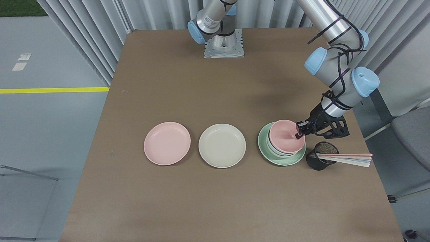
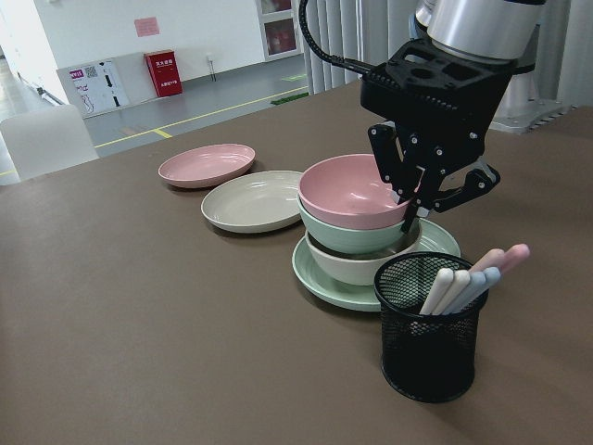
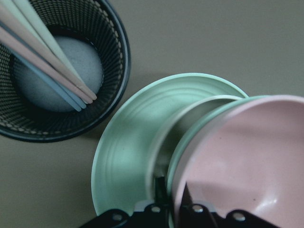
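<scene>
A pink bowl (image 1: 287, 133) tops a stack with a mint bowl (image 2: 343, 236) and a white bowl (image 2: 357, 269) on a green plate (image 3: 123, 156). My black gripper is at the stack's near rim in the wrist view, one finger inside the pink bowl, the other outside, apparently shut on the rim; whether it also grips the mint bowl's rim is unclear. A pink plate (image 1: 167, 143) and a white plate (image 1: 222, 146) lie to the left, empty.
A black mesh cup (image 2: 426, 352) with chopsticks stands beside the stack. The table (image 1: 217, 201) is clear in front and behind. My own arm (image 1: 207, 22) stands at the back.
</scene>
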